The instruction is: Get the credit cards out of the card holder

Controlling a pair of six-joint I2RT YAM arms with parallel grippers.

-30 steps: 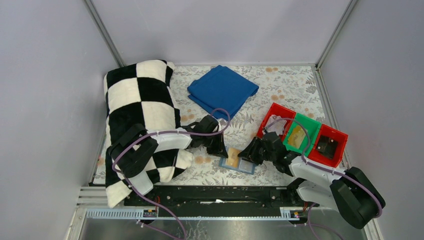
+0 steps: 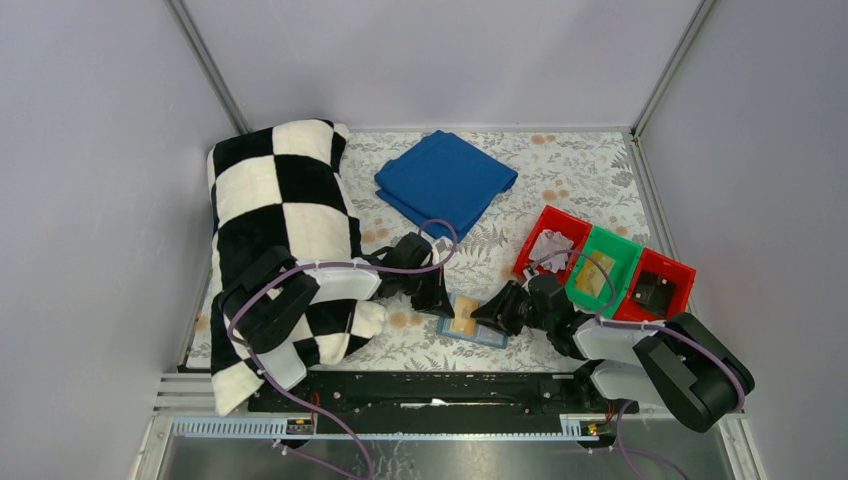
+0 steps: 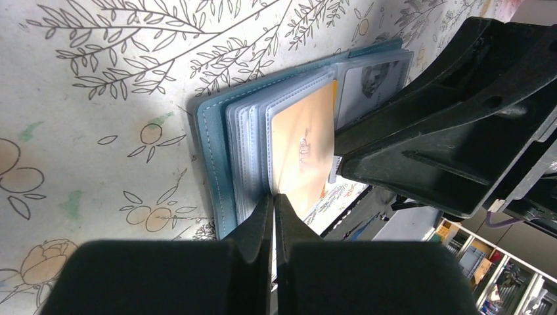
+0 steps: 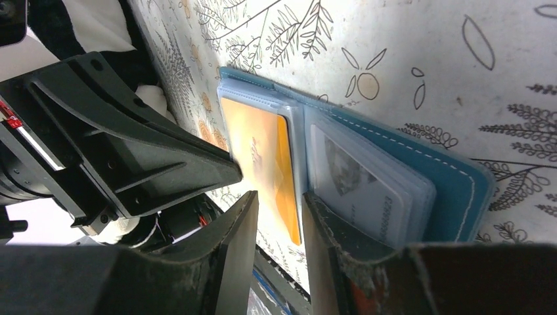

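Observation:
The teal card holder (image 2: 485, 334) lies open on the table between the grippers, with a stack of clear sleeves (image 3: 244, 151) and an orange card (image 4: 256, 151) inside one. My left gripper is shut, its tips at the edge of the orange card's sleeve; nothing clearly shows between its fingers. My right gripper is open a little, its fingertips at the orange card's lower part, one near each side of its edge. Whether it touches the card is unclear.
Red and green bins (image 2: 622, 262) with items stand at the right. A folded blue cloth (image 2: 445, 178) lies at the back. A checkered cushion (image 2: 275, 190) fills the left side. Bare table lies behind the holder.
My right arm has shifted slightly left, toward the front of the holder. The left arm is nearly unchanged.

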